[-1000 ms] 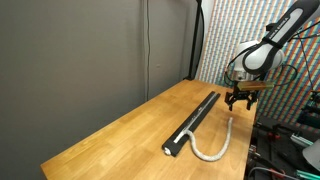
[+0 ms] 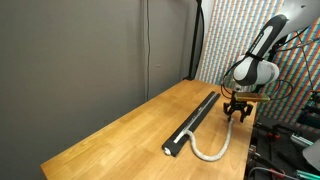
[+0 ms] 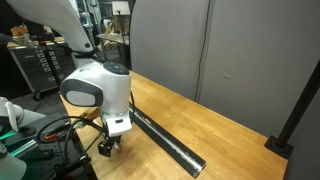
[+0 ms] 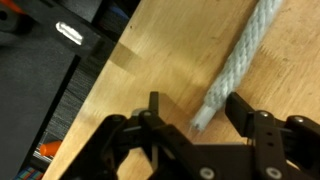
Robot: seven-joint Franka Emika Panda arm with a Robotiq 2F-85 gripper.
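Observation:
A pale braided rope [image 2: 207,157] lies in a curve on the wooden table, and in exterior view 1 one end reaches up to my gripper [image 2: 236,108]. The wrist view shows the rope's free end [image 4: 221,92] in the gap between my fingertips, closer to the right finger [image 4: 237,106] than to the left finger [image 4: 154,102]. My gripper stands partly open, with bare wood showing beside the rope. From exterior view 2, the arm's body covers most of the gripper [image 3: 110,147] and the rope there.
A long black channel [image 2: 193,122] lies on the table [image 2: 120,128] beside the rope, whose other end meets it. Dark equipment [image 2: 290,147] borders the table's right edge. The table's left side is clear.
My gripper has come down and slightly left, to the rope's near end. The rope and the black channel look unmoved.

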